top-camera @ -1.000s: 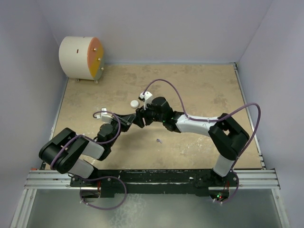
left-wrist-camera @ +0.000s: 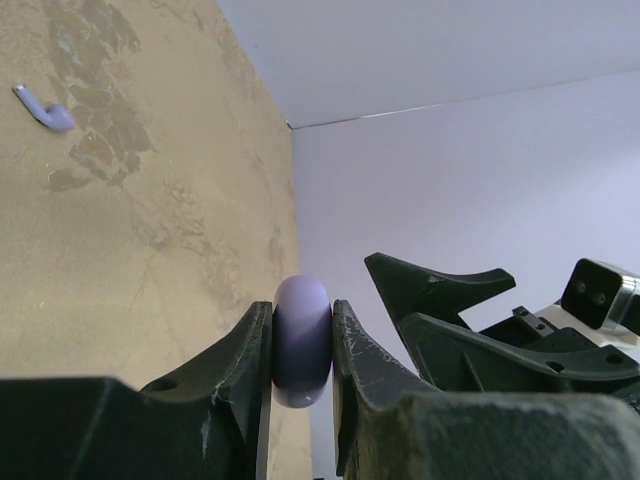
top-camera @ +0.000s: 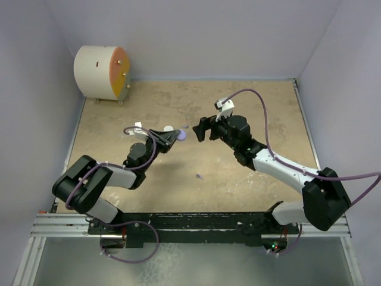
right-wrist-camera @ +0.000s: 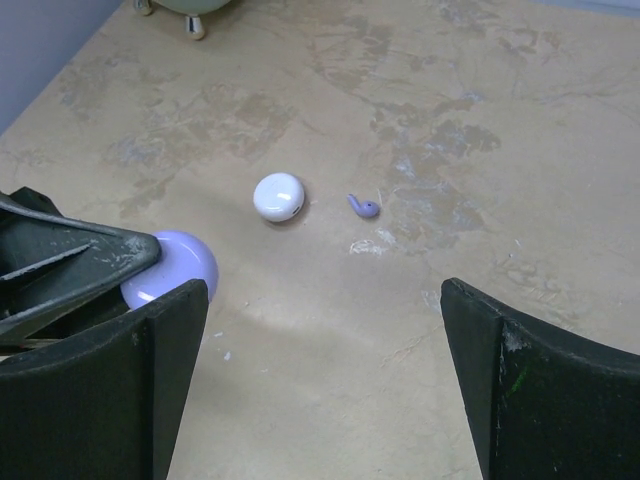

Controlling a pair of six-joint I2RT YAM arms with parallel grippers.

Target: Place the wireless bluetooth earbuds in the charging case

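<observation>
Pinched upright between the fingers of my left gripper [top-camera: 172,136] is a round purple case [top-camera: 181,136]. In the left wrist view the case [left-wrist-camera: 302,340] is seen edge-on; whether its lid is raised is unclear. One purple earbud [top-camera: 186,126] lies on the table behind the case, and shows ahead of my right gripper in the right wrist view. A second earbud [top-camera: 199,176] rests farther forward on the table. My right gripper is open and empty, just to the right of the case and above the table.
A small white disc [right-wrist-camera: 279,197] lies on the table left of the rear earbud. At the back left stands a large cream drum [top-camera: 95,72] with a coloured face. The tabletop's [top-camera: 262,107] right side is clear.
My right gripper has pulled away from the case to the right and back, and its fingers now stand apart. Since a second ago the left gripper has moved slightly right and back.
</observation>
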